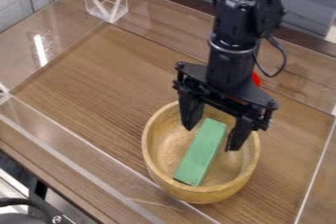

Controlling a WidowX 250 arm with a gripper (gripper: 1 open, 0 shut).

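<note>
A round tan bowl (165, 155) sits on the wooden table at the lower middle, holding a flat green bar (199, 152) lying lengthwise. My black gripper (213, 120) hangs over the bowl's back part, its two fingers spread open on either side above the green bar's far end, with nothing seen held. The arm hides part of the bowl's rear.
A small red object (256, 79) lies behind the arm at the right, partly hidden. A clear plastic piece (105, 4) stands at the back left. The table's left area is clear; cables show at the lower left edge.
</note>
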